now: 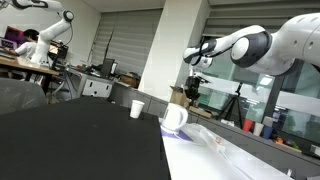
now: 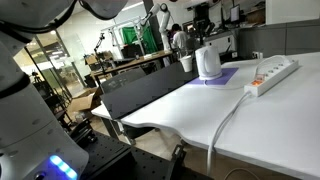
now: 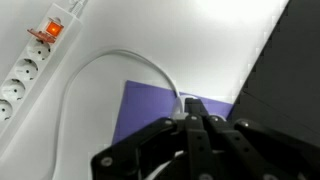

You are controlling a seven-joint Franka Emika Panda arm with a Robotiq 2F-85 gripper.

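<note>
A white kettle (image 2: 209, 62) stands upright on a purple mat (image 2: 228, 75). Beside it is a white cup (image 2: 187, 63), also visible in exterior view 1 as a cup (image 1: 137, 109) left of the kettle (image 1: 175, 118). My black gripper (image 1: 191, 92) hangs above the kettle, apart from it. In the wrist view the gripper points down over the purple mat (image 3: 143, 108), its fingers shut with nothing visible between them. Most of the kettle is hidden behind the gripper there.
A white power strip (image 3: 38, 62) with an orange switch lies on the white table (image 2: 185, 108), its cable (image 3: 113, 52) curving toward the kettle. A black surface (image 1: 85, 135) adjoins the white tabletop. The table's near part is clear in exterior view 2.
</note>
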